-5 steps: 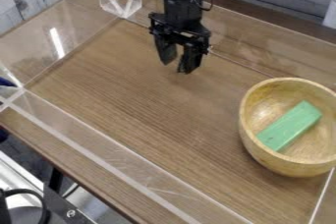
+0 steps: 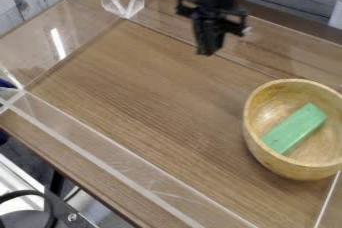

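My gripper [image 2: 210, 40] is at the upper middle of the camera view, raised toward the back of the wooden table, blurred; it looks shut, with nothing visible between its fingers. At the right stands a round tan bowl [image 2: 262, 130] with a green rectangular block [image 2: 294, 128] lying in it.
A clear plastic piece [image 2: 122, 0] sits at the back left. Clear strips run along the table's [image 2: 134, 102] left and front left, and a black cable lies at the lower left corner. The middle of the table is free.
My gripper has moved up and to the right, toward the back of the table. The bowl and green block have not moved.
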